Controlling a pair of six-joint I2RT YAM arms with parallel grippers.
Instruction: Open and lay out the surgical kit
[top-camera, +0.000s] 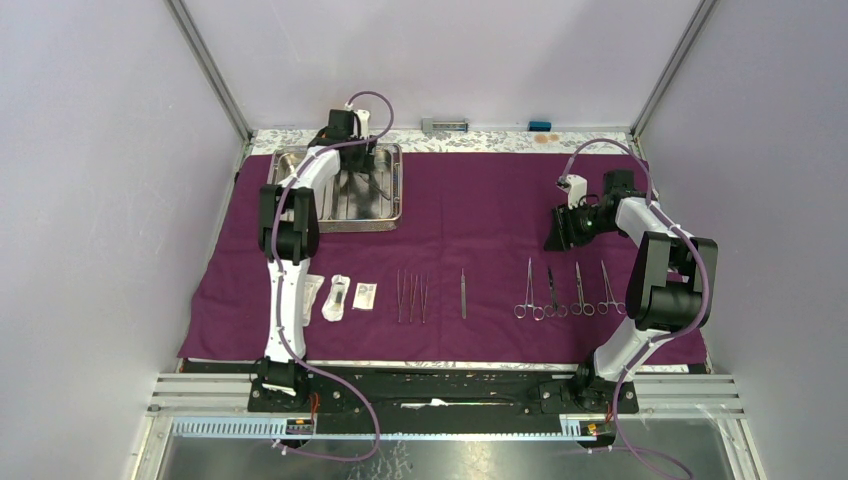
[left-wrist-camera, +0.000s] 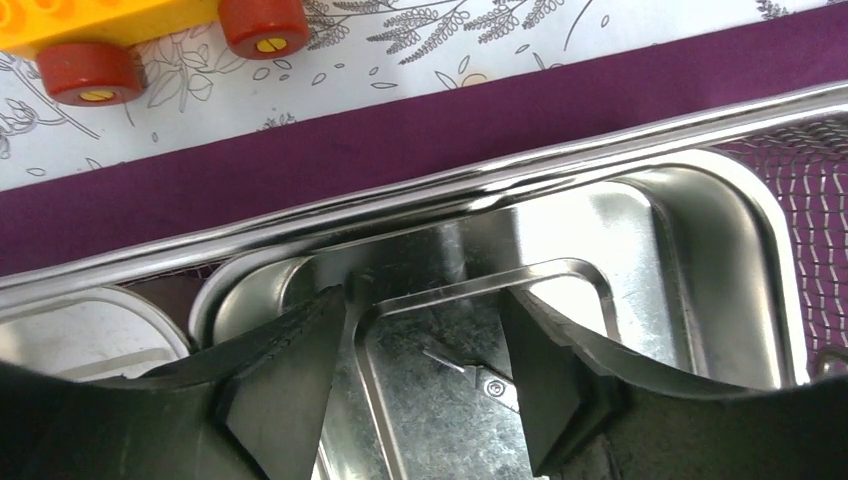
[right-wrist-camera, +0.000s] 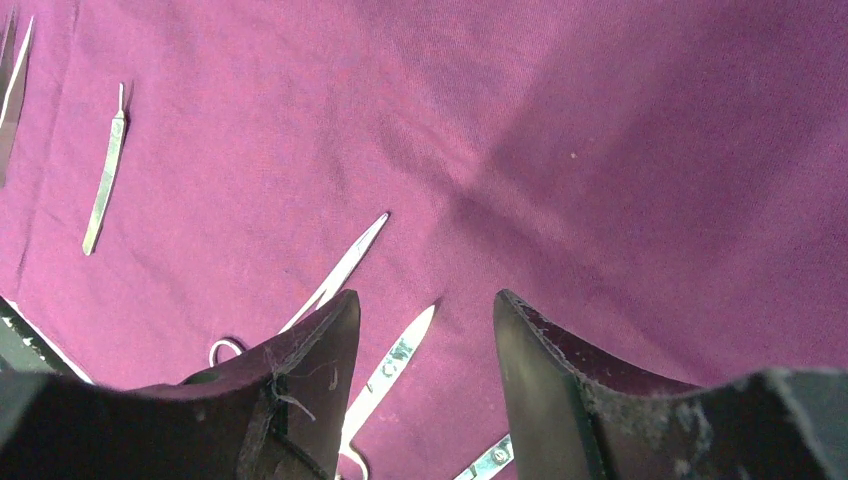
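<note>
My left gripper hangs open over the metal tray (top-camera: 360, 224), nothing between its fingers. Inside the tray lies a hinged metal instrument (left-wrist-camera: 495, 388), partly hidden behind a finger. My right gripper (top-camera: 560, 246) stands apart, fingers spread and empty, above the cloth behind the scissors-like tools. A row of these tools (top-camera: 529, 290) lies on the purple cloth at the right. A scalpel handle (top-camera: 463, 295) lies left of them, then tweezers (top-camera: 411, 298). Farther left are a small white packet (top-camera: 365, 296) and a clear package (top-camera: 336, 298); another is partly under the left arm.
A pale round-edged dish (left-wrist-camera: 90, 335) sits left of the steel inner tray. Behind the tray is a yellow toy with red wheels (left-wrist-camera: 120, 20). A blue block (top-camera: 540, 126) and a grey object (top-camera: 444, 125) stand at the back edge. The cloth between the tray and my right gripper is clear.
</note>
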